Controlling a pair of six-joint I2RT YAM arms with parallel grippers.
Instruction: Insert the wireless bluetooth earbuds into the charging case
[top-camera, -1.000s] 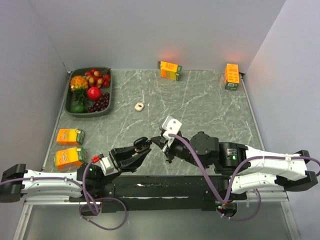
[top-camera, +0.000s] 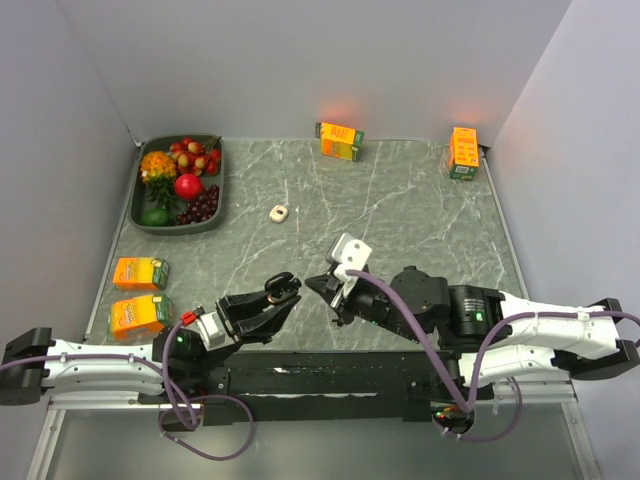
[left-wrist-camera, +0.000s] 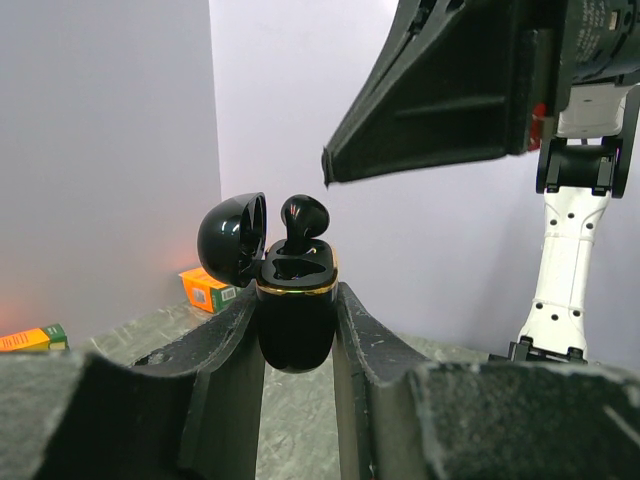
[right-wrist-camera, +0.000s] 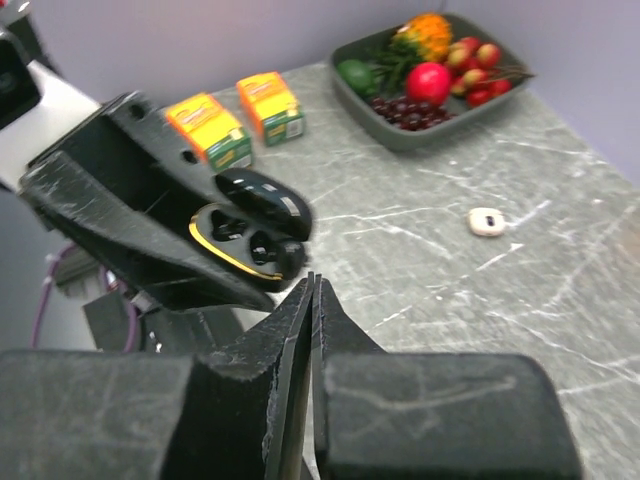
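The black charging case (left-wrist-camera: 295, 320) stands upright with its lid (left-wrist-camera: 225, 240) open, held between the fingers of my left gripper (top-camera: 285, 305). In the left wrist view a black earbud (left-wrist-camera: 304, 218) pokes up from the case's top. The right wrist view shows the case (right-wrist-camera: 235, 245) with its gold rim and wells, tilted in that view. My right gripper points at the case from the right, slightly apart, its fingertips together with nothing visible between them. In the left wrist view it hangs above and right of the case.
A tray of fruit (top-camera: 141, 222) is at the back left. Orange boxes (top-camera: 140, 315) lie at the left, back and back right. A small pale square object (top-camera: 279, 213) sits on the marble surface, whose middle is largely clear.
My right arm has shifted slightly to the right, away from the case. My left gripper and the case have stayed where they were.
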